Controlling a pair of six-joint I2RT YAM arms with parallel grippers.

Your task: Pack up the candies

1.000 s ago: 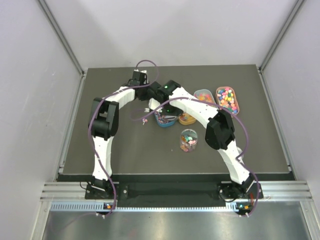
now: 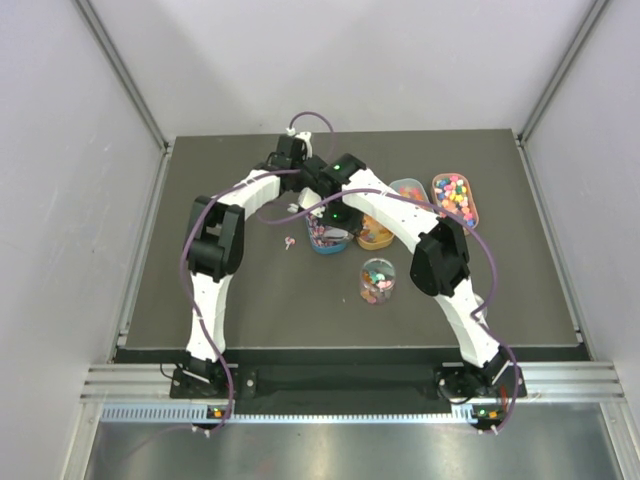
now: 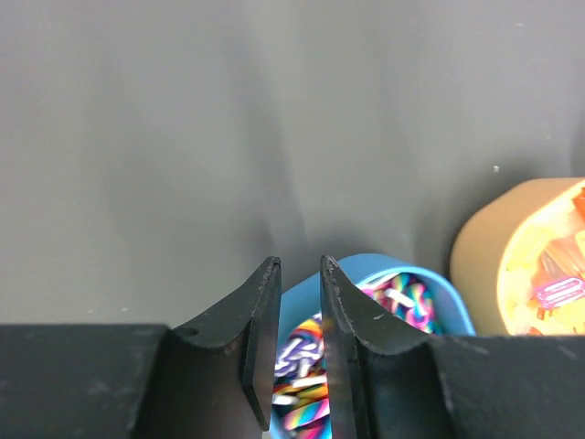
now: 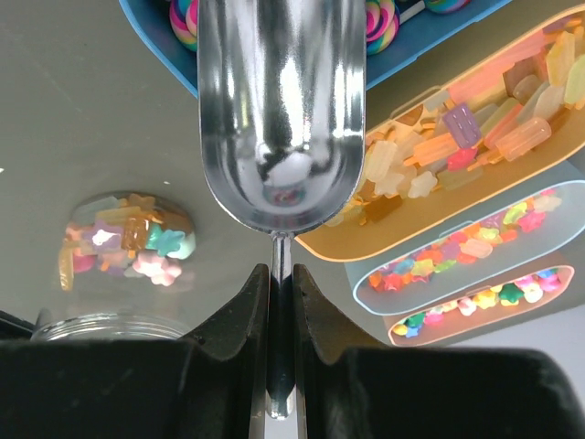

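A metal scoop [image 4: 283, 128] is gripped by its handle in my right gripper, which is shut on it. In the right wrist view the scoop's bowl lies over the blue container [image 4: 155, 37] of swirled lollipops, hiding part of them. My left gripper stands partly open, with nothing held between its fingertips. Below the gap, the left wrist view shows the blue container's rim [image 3: 366, 263] and its colourful lollipops [image 3: 306, 366]. A clear jar [image 2: 377, 282] with mixed candies stands in front of the containers.
An orange container [image 4: 402, 242] of popsicle-shaped candies adjoins the blue one. Farther right are a pale blue container [image 4: 576, 206] and a pink container [image 2: 455, 197], both holding candies. One loose lollipop [image 2: 290, 241] lies left of the blue container. The table's left side is clear.
My left arm has shifted to the right and slightly farther back, closer to the right arm. The right arm and the scoop look nearly still.
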